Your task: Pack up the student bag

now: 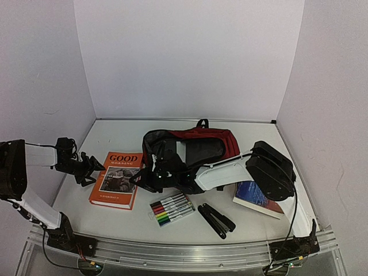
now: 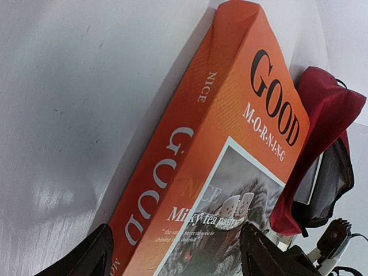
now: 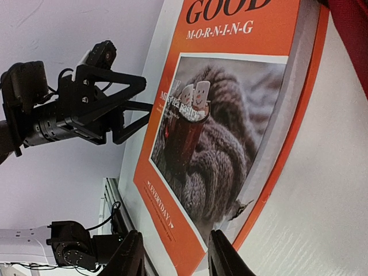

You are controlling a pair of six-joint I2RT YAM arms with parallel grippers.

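An orange book titled "GOOD MORNING" lies flat on the left of the table. Beside its left edge my left gripper stands open, nothing between its fingers. Over the book's right edge hovers my right gripper; in the right wrist view its fingertips are apart with no object held. The red and black bag lies behind, partly covered by the right arm. A pack of coloured markers, a black stapler and a blue book, half hidden by the arm, lie in front.
A metal rail runs along the table's front edge, and walls close off the sides and back. Bare table shows behind the orange book and between the markers and the bag.
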